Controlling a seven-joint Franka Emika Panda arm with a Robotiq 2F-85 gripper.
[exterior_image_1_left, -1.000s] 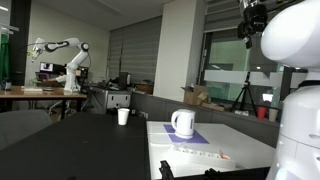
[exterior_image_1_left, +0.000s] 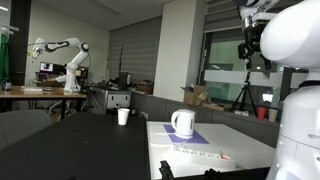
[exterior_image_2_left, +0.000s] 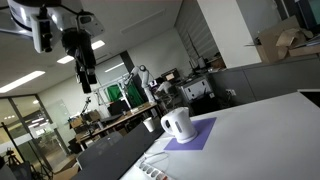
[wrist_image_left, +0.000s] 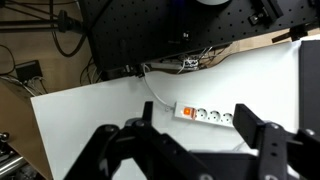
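Note:
My gripper (exterior_image_1_left: 257, 65) hangs high at the upper right of exterior view 1, well above the white table. Exterior view 2 has the same gripper (exterior_image_2_left: 67, 62) at the upper left. Its black fingers stand apart in the wrist view, one finger (wrist_image_left: 108, 146) left and the other right, so it is open with nothing held. Below, a white power strip (wrist_image_left: 204, 114) with an orange switch lies on the table, its cable running off. A white kettle (exterior_image_2_left: 180, 125) stands upright on a purple mat (exterior_image_2_left: 196, 137), away from the gripper.
A white cup (exterior_image_1_left: 123, 116) stands on the dark surface (exterior_image_1_left: 80, 148) left of the kettle. The white table (exterior_image_2_left: 255, 128) has free room beside the mat. Dark rails and cables (wrist_image_left: 72, 40) border it in the wrist view.
The gripper has come lower in exterior view 1 and its fingers show more clearly. Kettle, cup and power strip stay where they were.

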